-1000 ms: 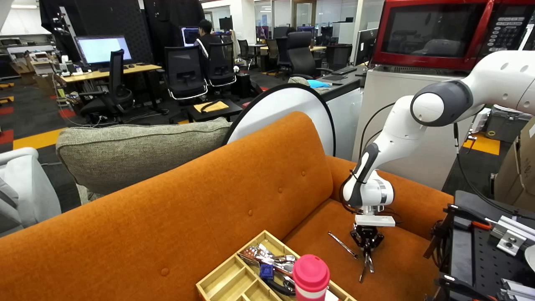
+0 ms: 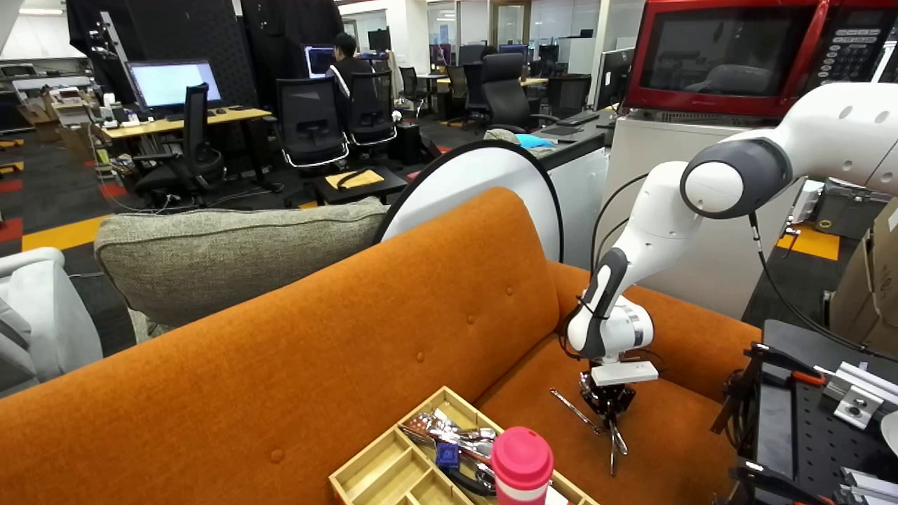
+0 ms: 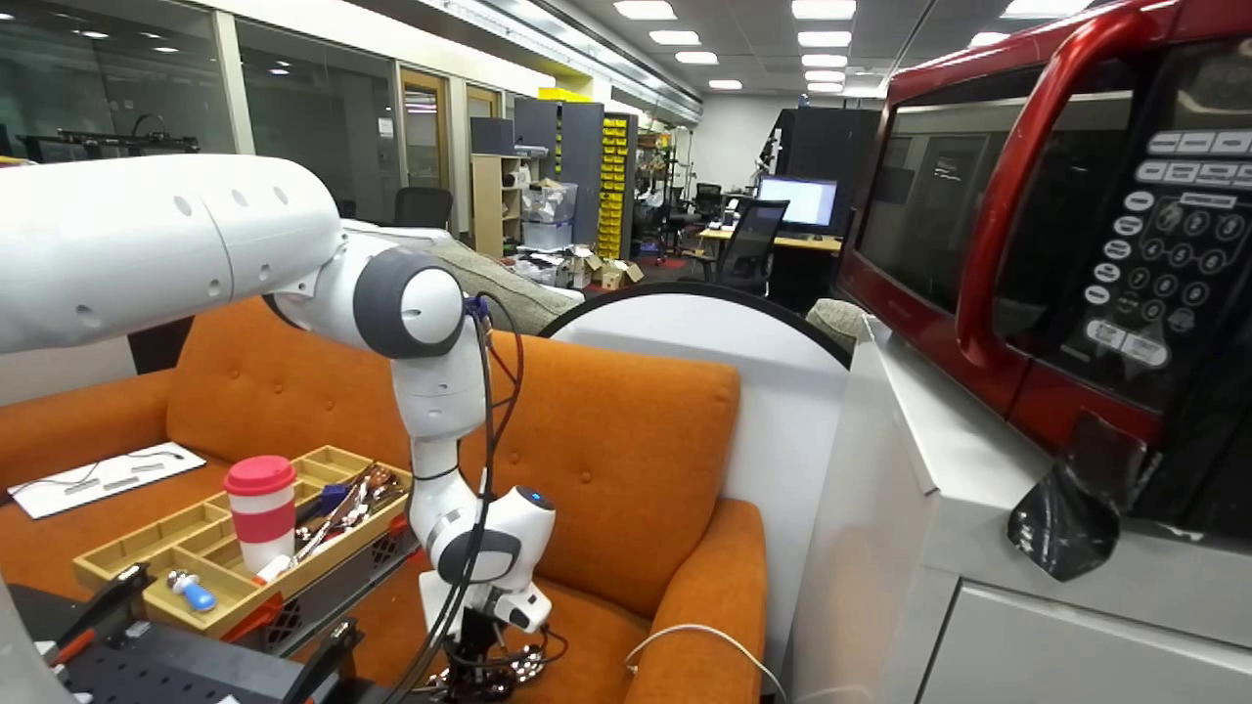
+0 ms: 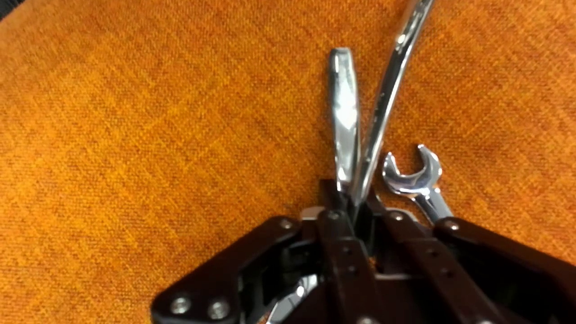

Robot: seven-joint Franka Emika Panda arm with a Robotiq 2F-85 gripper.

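Observation:
In the wrist view my gripper is shut on slim shiny metal pieces. One is a short flat piece [image 4: 345, 110], the other a longer rod-like piece [image 4: 389, 89]; they meet between the fingertips and spread apart beyond them. Whether they are one tool or two, I cannot tell. An open-ended wrench [image 4: 418, 175] lies on the orange cushion just right of the fingers, its shaft partly hidden by them. At the lower left a further bit of shiny metal [image 4: 294, 299] shows through the linkage. Exterior view 1 has the gripper low over the seat, pointing down.
A wooden divided tray [image 2: 370, 459] with utensils and a red-lidded cup [image 2: 522, 463] stands left of the gripper. The sofa's backrest [image 2: 337, 337] rises behind, and a black perforated bench [image 2: 829, 438] is at the right. Much of the orange seat [image 2: 682, 429] is bare.
The arm and gripper have shifted slightly to the left in exterior view 1. The metal pieces below the fingers moved with them and hang at a different angle. Tray and cup are unmoved.

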